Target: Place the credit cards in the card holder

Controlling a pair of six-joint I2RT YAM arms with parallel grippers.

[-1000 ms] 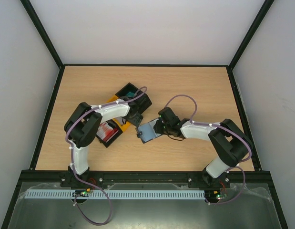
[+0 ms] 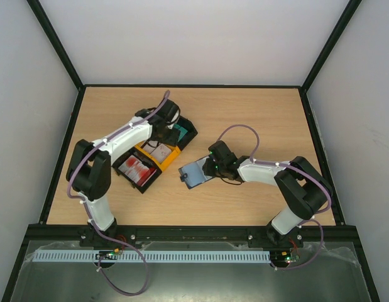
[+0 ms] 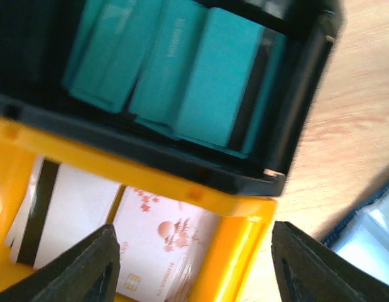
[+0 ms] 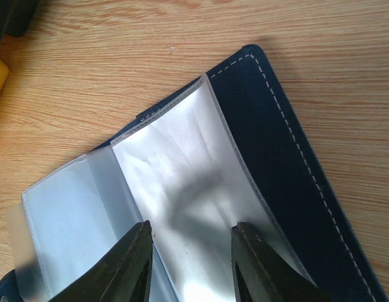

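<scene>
The dark blue card holder [image 4: 288, 151] lies open on the table, its clear sleeves [image 4: 181, 163] facing up. Directly over a sleeve, my right gripper is part open, with no card visible between its fingers. My left gripper hangs open above the bins, its gap empty. Below it, white cards with a pink pattern [image 3: 159, 229] rest in the yellow bin [image 3: 241, 251]. Teal cards [image 3: 216, 75] stand in the black bin [image 3: 301, 94] beyond. Red and white cards [image 2: 136, 168] fill another black bin [image 2: 142, 189] in the top view.
At the sleeve's left end a tan translucent strip [image 4: 23, 245] shows; what it is, I cannot tell. Bare wooden table [image 2: 257, 119] stretches behind and right of the holder. The bins stand in a slanted row at left, close to the holder.
My left gripper has moved left and away from the card holder, back over the bins. The right arm and the holder look unmoved.
</scene>
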